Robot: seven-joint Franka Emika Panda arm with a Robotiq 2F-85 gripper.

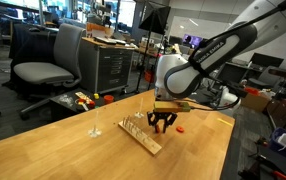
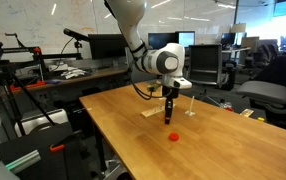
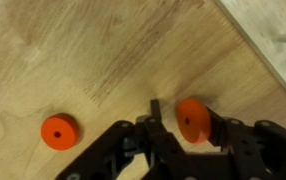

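In the wrist view an orange-red round piece (image 3: pixel 192 119) sits between the fingers of my gripper. The right finger is right beside it, and a gap shows on the left finger's side, so the fingers look part open. From the first exterior view, my gripper (image 1: pixel 161 126) is down close to the table, mostly hiding that piece. A second red round piece (image 3: pixel 59 131) with a small dark centre lies apart on the table; it also shows as a red dot (image 2: pixel 174 136) in the second exterior view.
A pale wooden board (image 1: pixel 141 138) with a row of upright pegs lies beside the gripper. A thin white stand (image 1: pixel 95 118) rises farther left. Much of the wooden table (image 1: pixel 58 150) is bare. Office chairs and a desk stand behind.
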